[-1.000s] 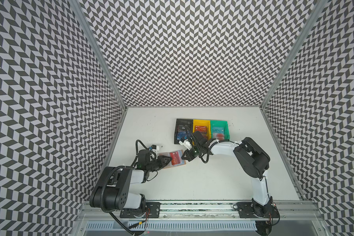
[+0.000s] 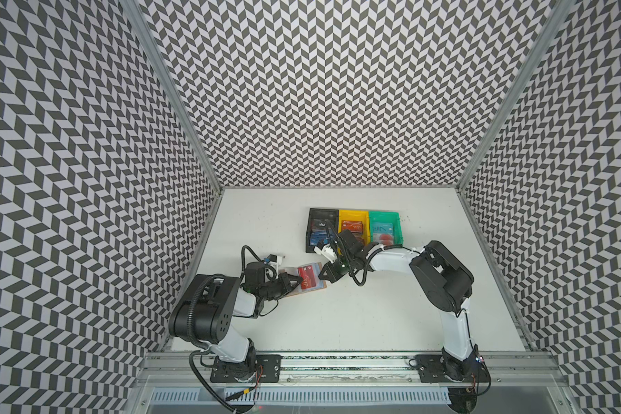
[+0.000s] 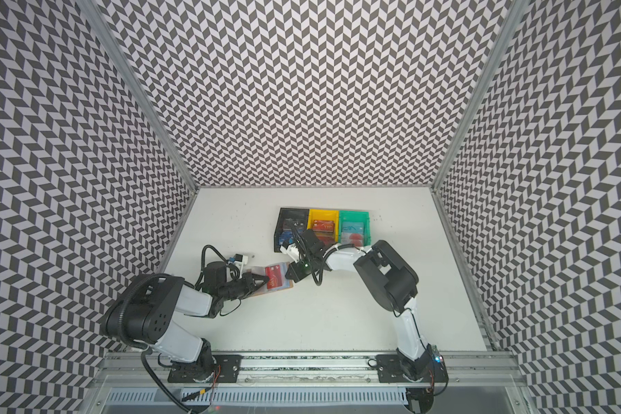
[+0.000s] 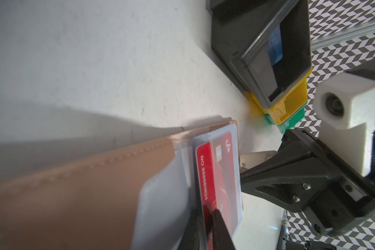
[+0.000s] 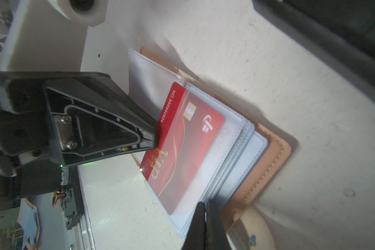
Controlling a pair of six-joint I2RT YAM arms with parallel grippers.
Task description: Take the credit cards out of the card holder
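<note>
The tan card holder (image 5: 262, 170) lies open on the table, with clear sleeves and a red card (image 5: 183, 145) seen in the top one. My left gripper is low over the holder, its fingertips at the red card's numbered edge (image 4: 206, 175); whether they pinch it is unclear. My right gripper is at the holder's right-hand end, shut, its tips by the edges of the stacked sleeves.
A row of black (image 2: 310, 227), yellow (image 2: 354, 214) and green (image 2: 385, 215) bins holding cards stands behind the holder. The front middle of the white table (image 2: 365, 317) is clear.
My left arm's elbow has risen and moved slightly rightward, while its gripper stays over the holder. The right arm and holder show no visible movement.
</note>
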